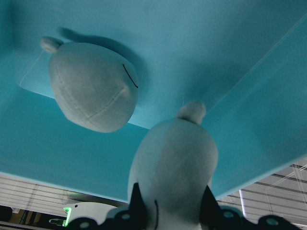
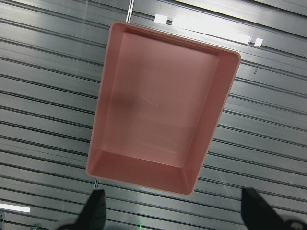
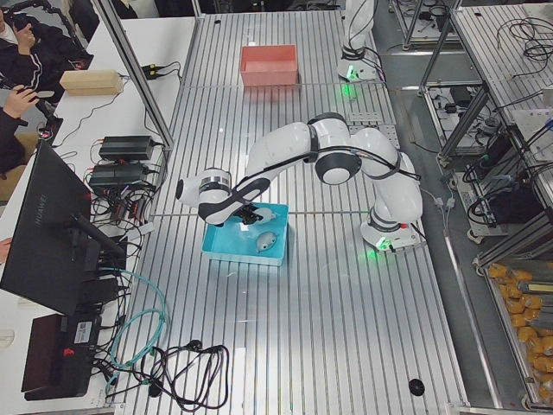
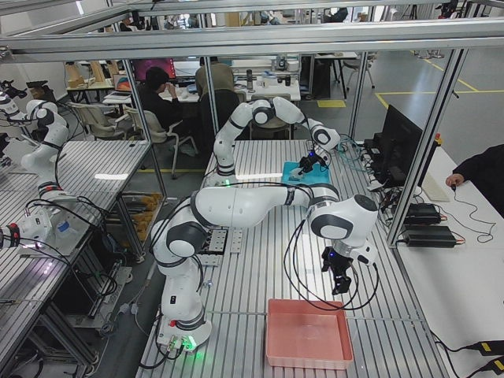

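Note:
A blue bin (image 3: 242,254) holds two pale grey plush toys. One plush toy (image 1: 93,88) lies on the bin floor; the other plush toy (image 1: 170,158) is between the fingers of my left gripper, which is shut on it. My right gripper stands open with nothing between its fingers, above an empty pink bin (image 2: 148,105); in the camera right view it hangs over that bin.
The slatted metal table (image 3: 328,303) is mostly clear between and around the bins. A monitor (image 3: 47,225) and cables line one side. Black cables (image 4: 299,283) loop from the right arm near the pink bin.

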